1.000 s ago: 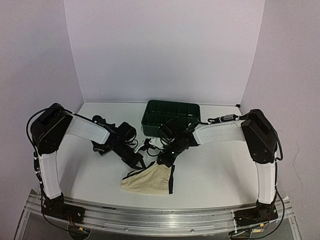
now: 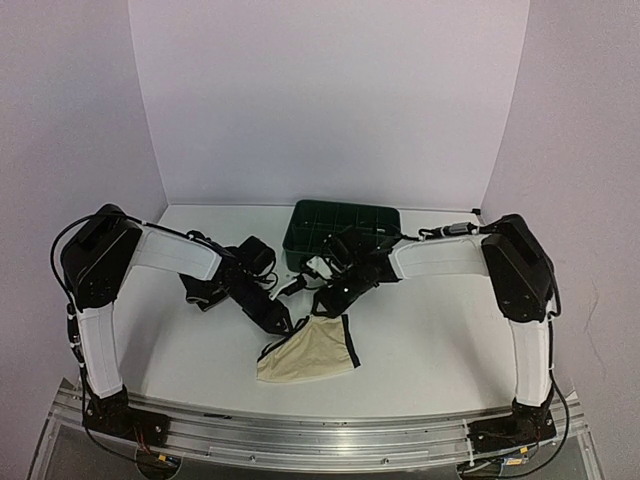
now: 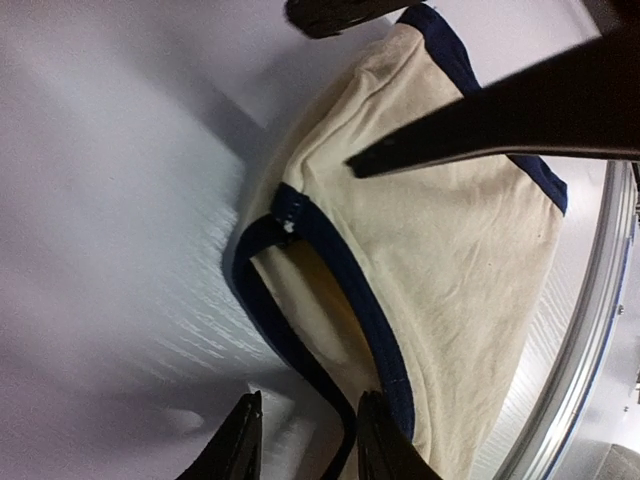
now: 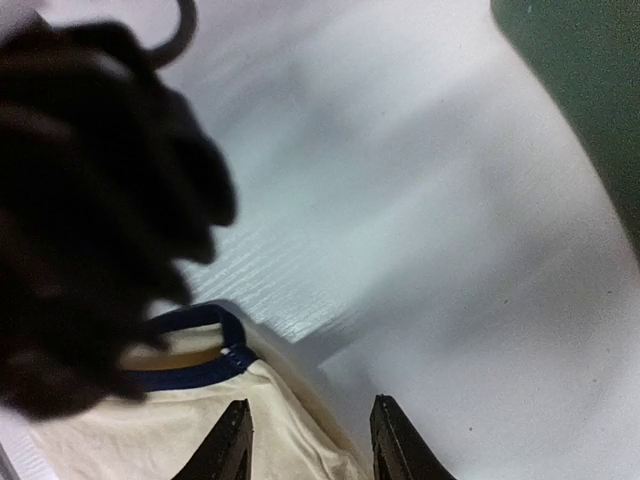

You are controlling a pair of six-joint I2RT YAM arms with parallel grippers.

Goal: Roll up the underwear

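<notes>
Cream underwear with navy trim (image 2: 310,355) lies folded on the white table near the front centre; its waistband edge shows close up in the left wrist view (image 3: 440,250) and right wrist view (image 4: 200,430). My left gripper (image 2: 282,326) is at its left upper edge; in its wrist view the fingers (image 3: 240,440) straddle a navy band, apart from each other. My right gripper (image 2: 322,308) is over the upper corner; its fingertips (image 4: 385,430) stand apart, with the cloth's fold between and below them.
A green divided bin (image 2: 340,215) stands behind the grippers. Dark cloth (image 2: 200,295) lies at the left, partly under the left arm. The right side of the table is clear. A metal rail runs along the front edge.
Since a second ago the underwear has shifted right and slightly back, and my right gripper has moved back. The left gripper has moved little.
</notes>
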